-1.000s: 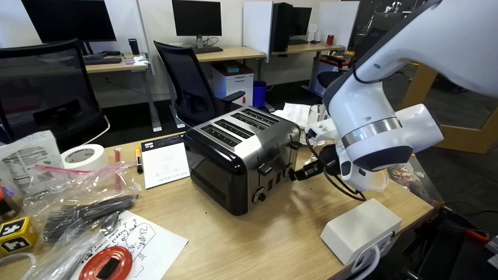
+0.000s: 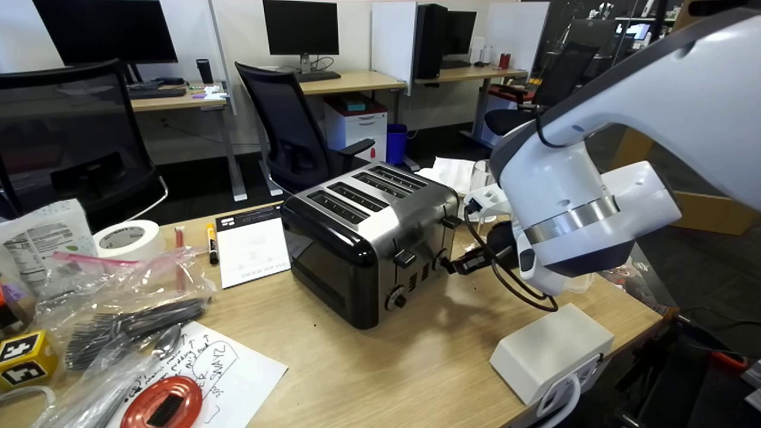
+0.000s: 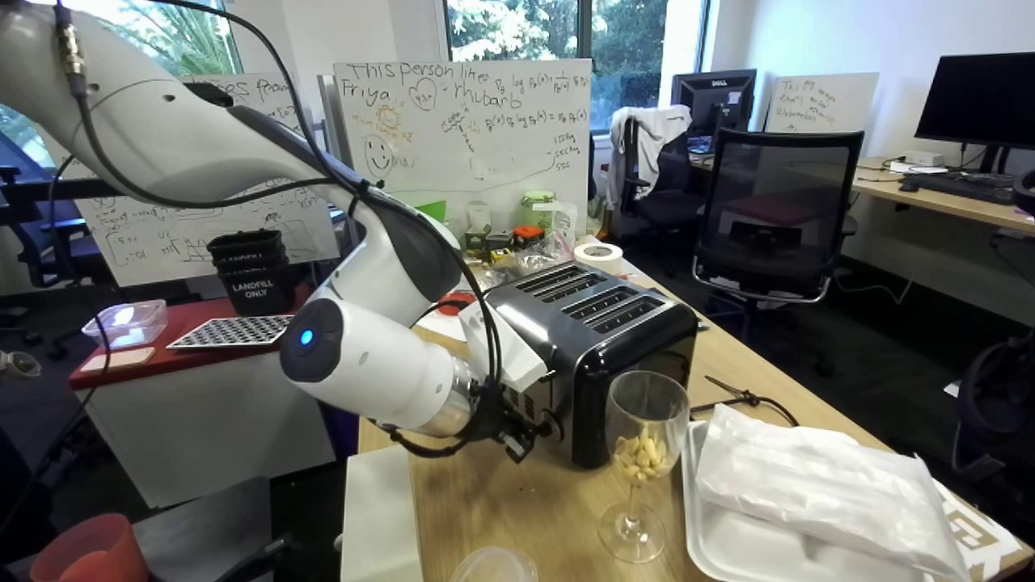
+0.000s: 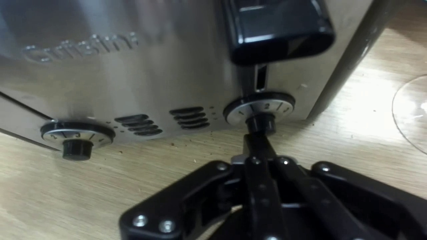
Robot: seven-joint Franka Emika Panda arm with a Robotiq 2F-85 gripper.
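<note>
A steel and black toaster (image 2: pixel 371 242) stands on the wooden table, its dial side facing my arm. In the wrist view, the near-right dial's black knob (image 4: pixel 261 123) is directly ahead of my gripper. My fingers are shut together, their tips at the lower front of that knob; whether they press on it cannot be told. Numbers 1, 2 and 3 show on the dial plate behind it. A second knob (image 4: pixel 77 149) sits well to the left, clear of my fingers. Above the right dial juts a black lever (image 4: pixel 280 32).
A wine glass (image 3: pixel 646 427) with pale pieces inside stands near the toaster's end, beside a white tray (image 3: pixel 713 553). A white box (image 2: pixel 553 349) occupies the table's near edge. Bare tabletop lies in front of the toaster.
My arm's upper link has come lower and the wrist housing has tilted a little. My gripper has just closed in front of the right dial's black knob and caught nothing. The fingertips stay close to the same dial, and the toaster has not moved.
</note>
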